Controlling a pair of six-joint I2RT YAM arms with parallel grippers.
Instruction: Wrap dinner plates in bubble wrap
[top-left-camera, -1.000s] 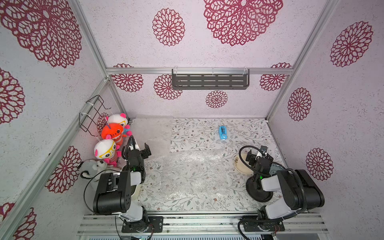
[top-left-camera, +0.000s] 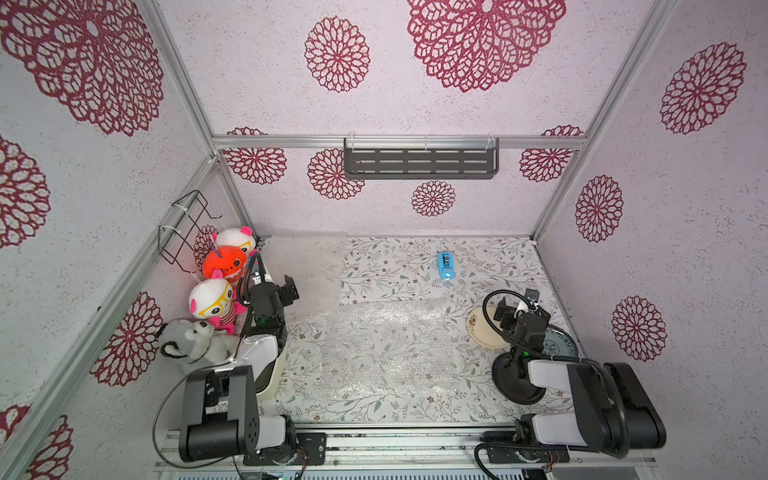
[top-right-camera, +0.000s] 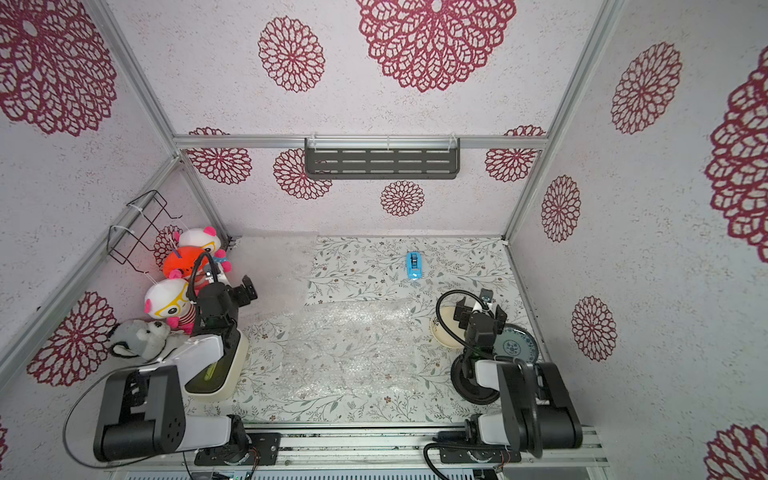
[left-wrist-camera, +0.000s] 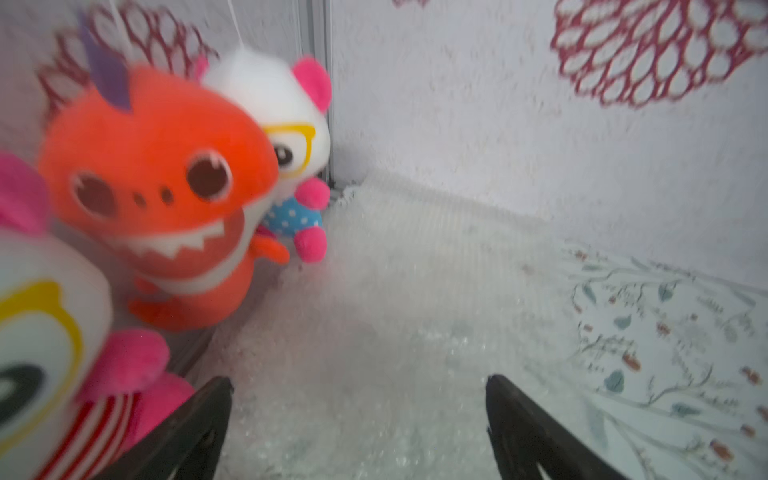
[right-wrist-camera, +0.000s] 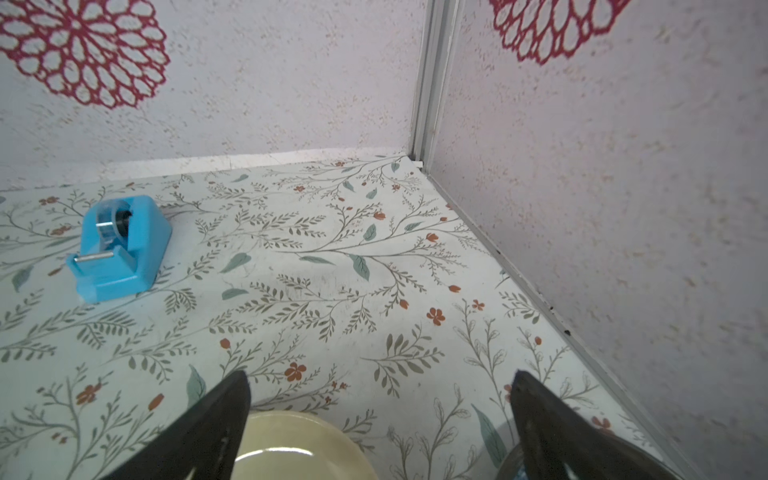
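A clear sheet of bubble wrap (top-left-camera: 388, 348) lies flat in the middle of the table, and a second bubble wrap piece (left-wrist-camera: 416, 320) is spread in the back left corner. Three plates sit at the right: a cream plate (top-right-camera: 445, 329), a black plate (top-right-camera: 472, 384) and a blue-grey patterned plate (top-right-camera: 518, 345). My right gripper is open above them, nothing between its fingers, and its arm partly covers the plates in the top views. My left gripper hangs open and empty at the left, beside the plush toys.
A blue tape dispenser (right-wrist-camera: 124, 248) stands toward the back. Along the left wall are an orange shark toy (left-wrist-camera: 160, 184), panda-like toys and a grey plush (top-right-camera: 140, 340). A cream-rimmed bin (top-right-camera: 232, 376) sits under the left arm. The back middle is clear.
My left gripper has shifted slightly left and back, its arm swinging outward. The right arm's elbow has moved right, its gripper only a little. The plates and wrap have not moved.
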